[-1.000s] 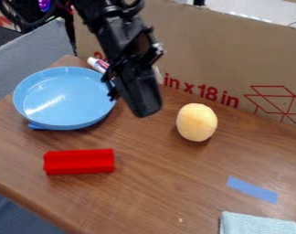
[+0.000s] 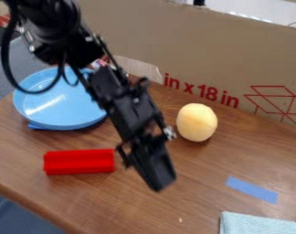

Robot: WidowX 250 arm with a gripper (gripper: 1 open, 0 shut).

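Observation:
The black arm reaches down from the upper left to a gripper (image 2: 155,172) low over the wooden table, just right of a red block (image 2: 78,162) and apart from it in the picture. Its fingertips are blurred, so I cannot tell how the fingers stand. A blue plate (image 2: 47,108) lies at the left, partly behind the arm. A yellow egg-shaped object (image 2: 197,122) rests right of the arm.
A cardboard box wall (image 2: 236,64) closes off the back. A blue tape strip (image 2: 252,190) and a pale cloth (image 2: 260,225) lie at the right. The table's left edge is near the red block; the front middle is clear.
The arm and gripper have moved downward from above the plate's right side to low beside the red block. The objects on the table look unmoved.

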